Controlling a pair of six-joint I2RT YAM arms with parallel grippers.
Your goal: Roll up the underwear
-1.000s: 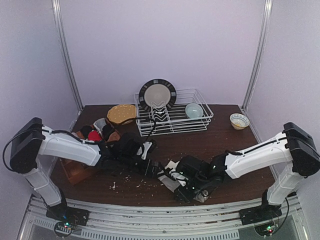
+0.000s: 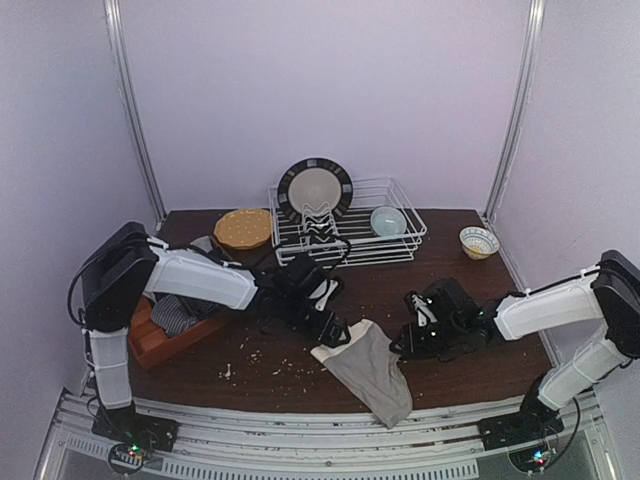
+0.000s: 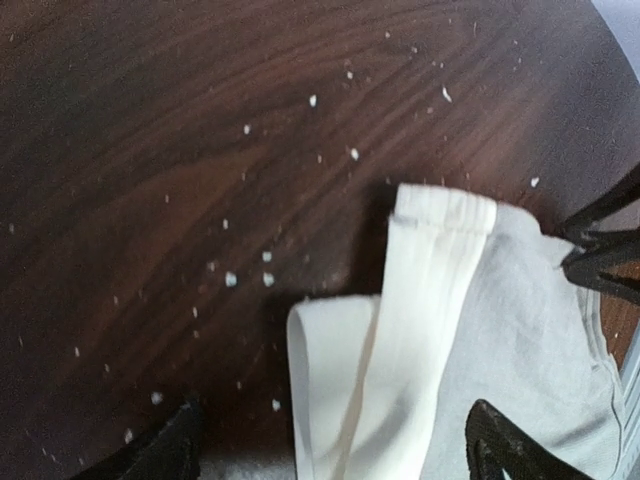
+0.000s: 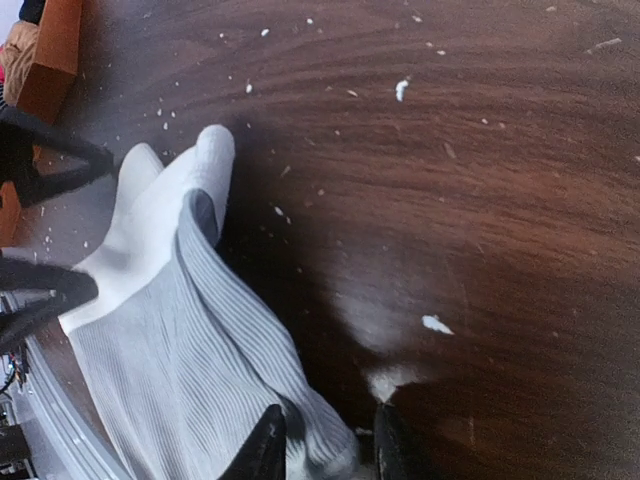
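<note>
The underwear [image 2: 365,370] lies slantwise at the front of the table, grey with a pale waistband [image 3: 415,330] folded over at its far end. Over the waistband's left part is my left gripper [image 2: 338,338]; its fingers [image 3: 500,445] stand wide apart, with the pale cloth showing between them. On the right edge of the cloth, my right gripper [image 2: 400,348] has its fingers [image 4: 262,445] part way apart. A folded grey edge [image 4: 325,440] lies between those fingertips, not visibly clamped.
A white dish rack [image 2: 345,255] with a plate [image 2: 315,188] and a bowl [image 2: 388,222] stands at the back. A wooden box [image 2: 155,340] with cloth items sits left, partly behind my left arm. Pale specks dot the table [image 2: 290,360].
My right gripper has swung from over the cloth's front to its right edge, uncovering the cloth. My left gripper has shifted right onto the waistband. The cloth has moved over the last second.
</note>
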